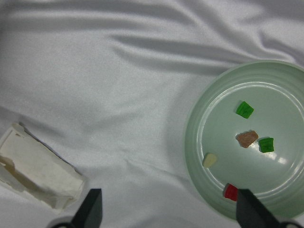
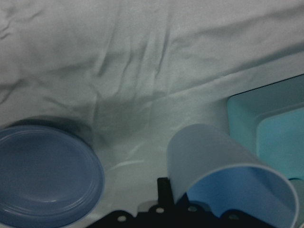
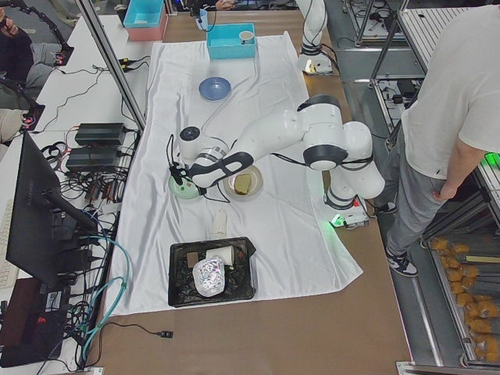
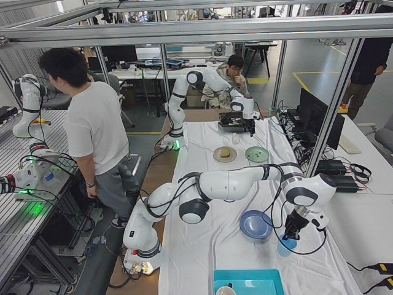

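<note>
In the left wrist view my left gripper stands open beside a green plate [image 1: 280, 175] holding several small pieces: green [image 1: 245, 109], brown [image 1: 247, 138], pale [image 1: 209, 160] and red [image 1: 230, 192]. A crumpled pale wrapper [image 1: 40, 173] lies left of it. In the right wrist view my right gripper is shut on a blue cup [image 2: 213, 147], tilted between a blue plate [image 2: 47, 175] and a turquoise tray [image 2: 266, 109].
A tan plate with a yellowish block [image 3: 242, 184] sits beside the green plate. A black tray [image 3: 180, 289] with a foil bundle stands at the near end. A person stands beside the table.
</note>
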